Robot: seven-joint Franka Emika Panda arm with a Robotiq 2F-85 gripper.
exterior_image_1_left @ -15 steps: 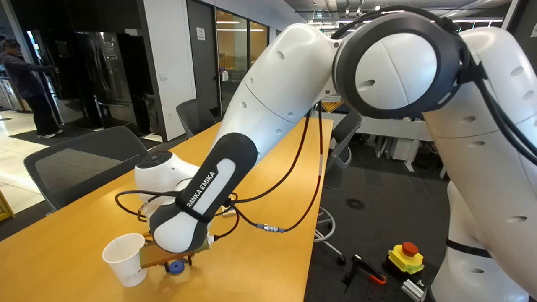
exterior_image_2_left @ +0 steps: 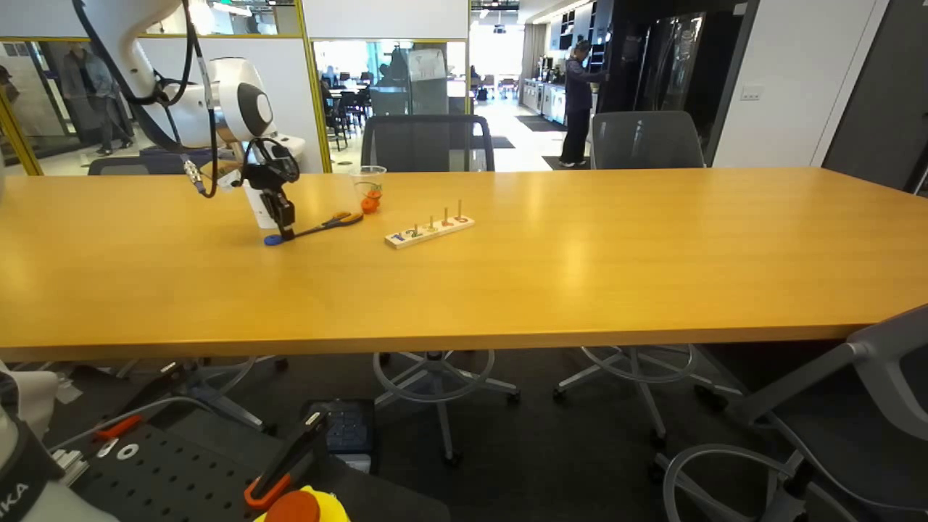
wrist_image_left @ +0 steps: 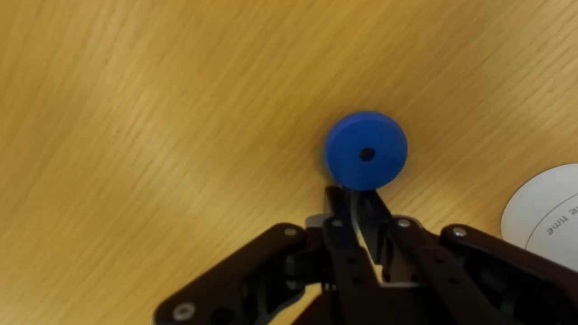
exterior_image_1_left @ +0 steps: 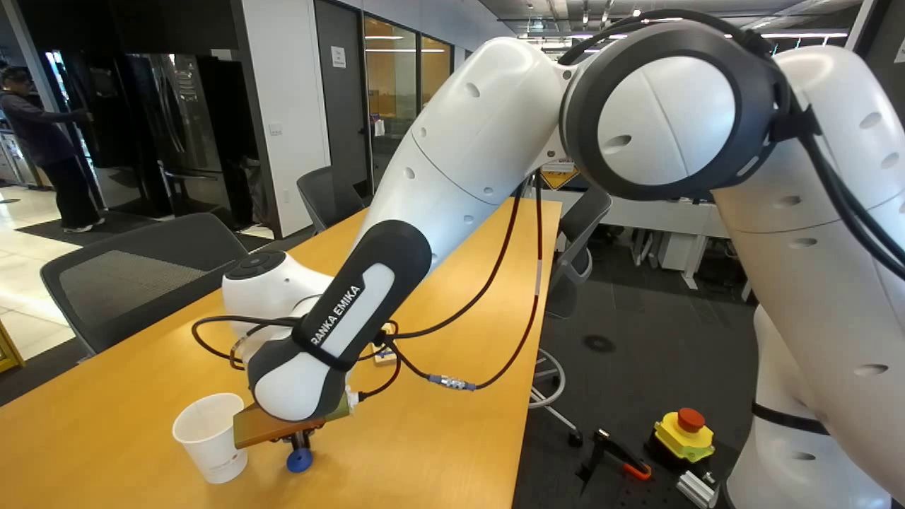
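Observation:
A blue disc (wrist_image_left: 366, 150) with a small centre hole lies right at the fingertips of my gripper, not straddled by them. Both black fingers (wrist_image_left: 372, 214) stand close together, with a thin silvery strip between them. That strip appears to be the blade of the scissors (exterior_image_2_left: 335, 221), whose yellow-and-black handles extend to the right in exterior view 2. The wrist view hides the handles behind the gripper. In exterior view 1 the disc (exterior_image_1_left: 299, 461) shows just below my gripper.
A white paper cup (exterior_image_1_left: 211, 437) stands close beside the gripper. A clear cup (exterior_image_2_left: 369, 183) with orange pieces and a pegged wooden board (exterior_image_2_left: 430, 231) are further right. The table's right side (exterior_image_2_left: 678, 252) is otherwise clear.
My gripper's fingers were spread wide around the disc a second ago. Now they are close together, with the disc in front of the fingertips.

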